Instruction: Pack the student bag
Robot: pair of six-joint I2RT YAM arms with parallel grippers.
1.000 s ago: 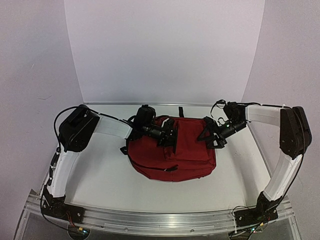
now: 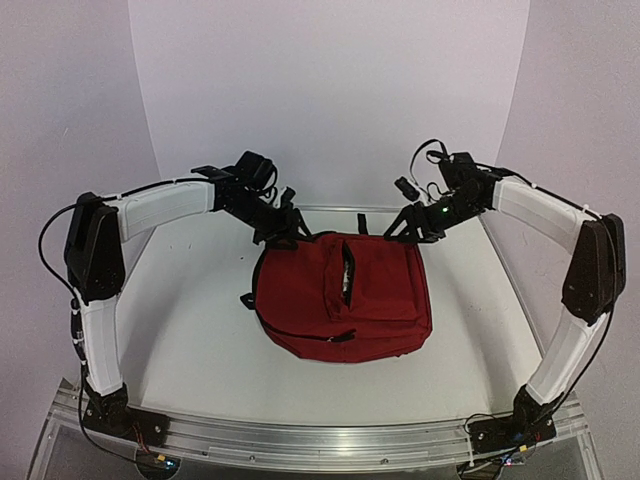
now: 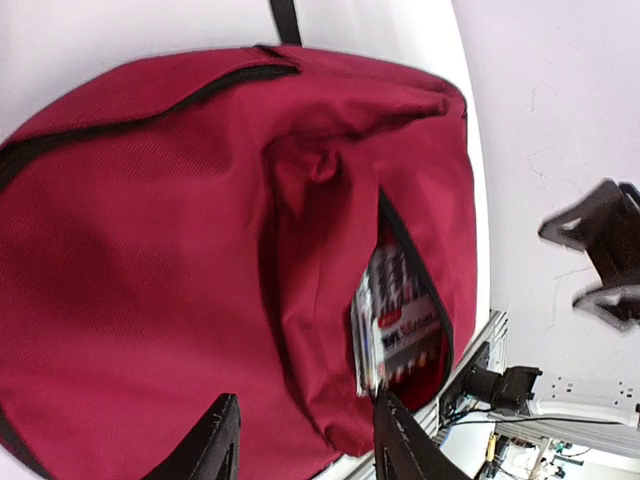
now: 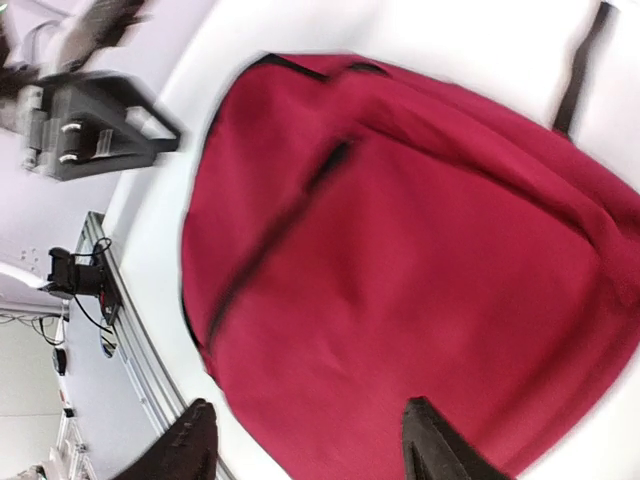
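Note:
The red bag [image 2: 300,310] lies flat, its opening running down the middle with a black edge. Inside that opening, in the left wrist view, an item with a dark, lettered face [image 3: 408,295] shows partly; the rest of it is hidden by the cloth. My left gripper [image 2: 290,238] hangs over the bag's far left part, its fingers [image 3: 212,445] spread and nothing between them. Over the far right corner of the bag is my right gripper [image 2: 408,236]; its fingers [image 4: 190,445] stand wide apart, also empty. Neither gripper grasps the cloth.
Bare white table [image 2: 180,310] surrounds the bag on both sides and in front. A black strap [image 2: 362,223] sticks out at the bag's far edge. Grey walls [image 2: 330,100] enclose the back and sides, and a metal rail [image 2: 330,437] runs along the front.
My left gripper has come away from the bag's opening, moving back and to the left. My right gripper has risen and shifted a little toward the far side. The bag has stayed in place.

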